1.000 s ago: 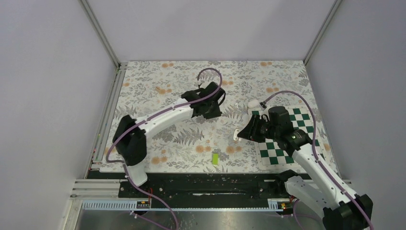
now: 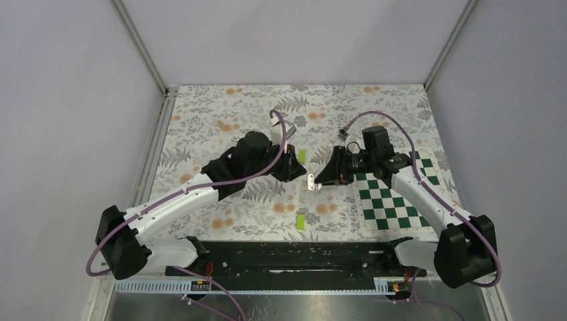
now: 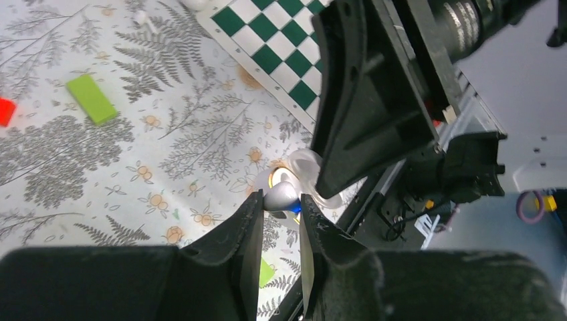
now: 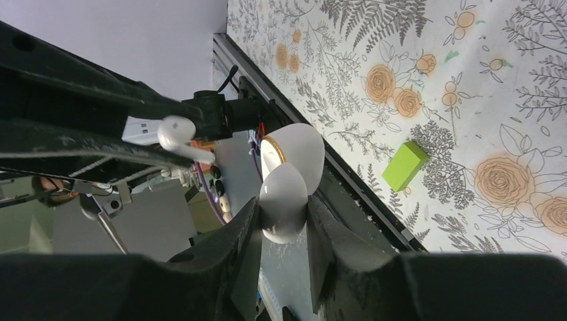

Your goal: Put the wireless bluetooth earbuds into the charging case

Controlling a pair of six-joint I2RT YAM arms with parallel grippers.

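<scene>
My left gripper is shut on a small white earbud, seen shiny between its fingertips in the left wrist view. My right gripper sits just to the right, shut on the white charging case. In the right wrist view the case is held upright with its lid open and a gold rim showing. The case's open inside faces my left gripper, partly hidden behind the earbud. A white earbud also shows against the left gripper's dark body in the right wrist view.
Green blocks lie on the floral mat. A red block is at the left wrist view's edge. A green-and-white checkerboard lies under the right arm. The mat's front edge is near.
My right gripper has carried the case left and slightly back toward the middle. My left arm has swung round and moved slightly forward, so the two grippers now nearly meet.
</scene>
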